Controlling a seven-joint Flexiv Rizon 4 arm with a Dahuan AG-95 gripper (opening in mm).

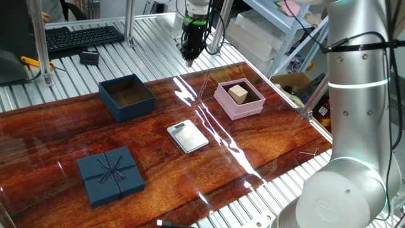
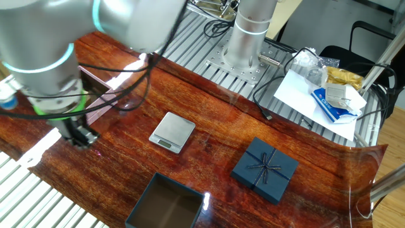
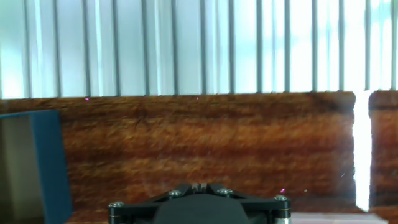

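Note:
My gripper (image 1: pixel 188 62) hangs over the far side of the table, past the pink box, its fingertips together with nothing visible between them. In the wrist view the gripper shows at the bottom edge, tips meeting. A pale wooden block (image 1: pixel 238 94) sits inside the open pink box (image 1: pixel 243 113). The open dark blue box (image 1: pixel 135 114) looks empty. Its matching lid with a ribbon bow (image 1: pixel 112 183) lies near the front left. Between them rests a silver kitchen scale (image 1: pixel 188 137) with nothing on it. In exterior view 2 the arm hides most of the pink box.
A keyboard (image 1: pixel 79 39) and an orange-handled tool (image 1: pixel 35 62) lie on the ribbed metal surface behind. Loose cables (image 2: pixel 259 101) and a white sheet with packets (image 2: pixel 316 104) are near the arm's base. Around the scale the wood-patterned mat is clear.

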